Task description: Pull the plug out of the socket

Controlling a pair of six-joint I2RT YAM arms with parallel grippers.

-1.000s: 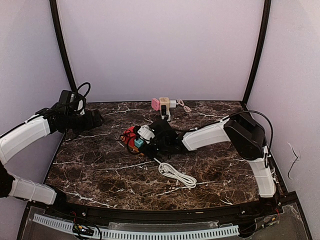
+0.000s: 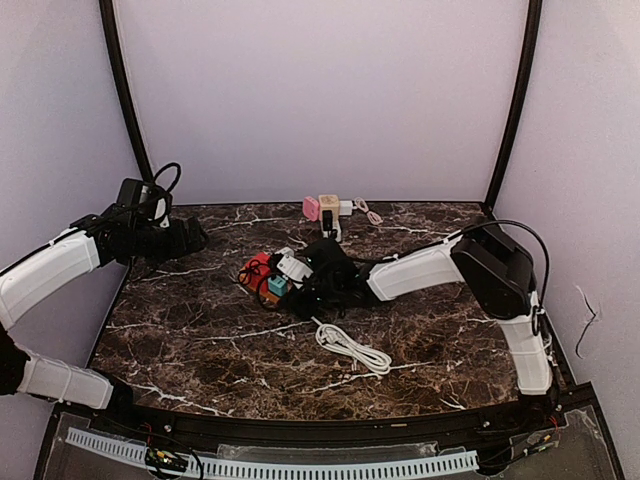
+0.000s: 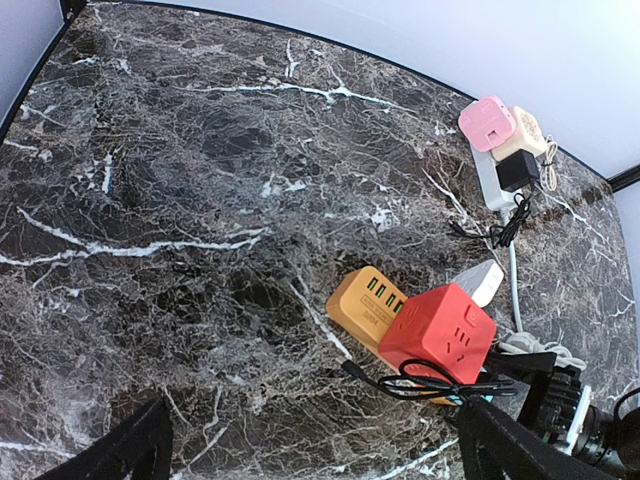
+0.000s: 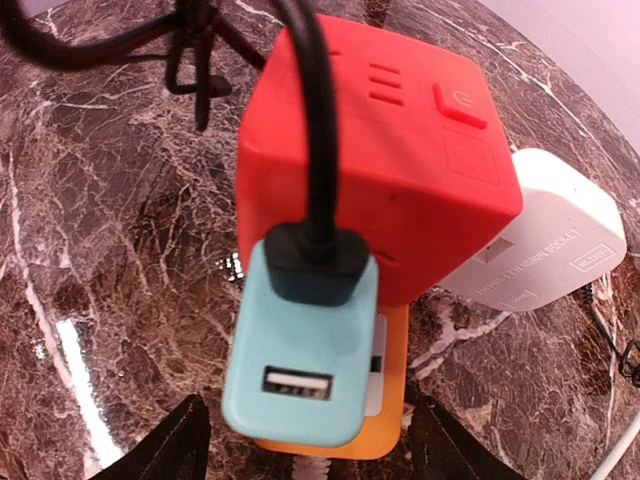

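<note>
A light-blue plug (image 4: 300,360) with a black cord sits at the near end of an orange socket strip (image 3: 360,305), beside a red cube adapter (image 4: 370,150) and a white adapter (image 4: 540,230). My right gripper is around the near end of the strip, its fingers apart on either side below the blue plug, not visibly touching it; in the top view it covers part of the cluster. My left gripper (image 2: 190,237) is raised at the left, open, with empty table beneath it in its wrist view.
A white strip (image 3: 490,185) with pink (image 3: 485,122), cream and black adapters stands at the back. A coiled white cable (image 2: 350,350) lies at the front centre. The left part of the table is clear.
The right gripper has shifted very slightly at the socket cluster; the left arm is nearly unchanged.
</note>
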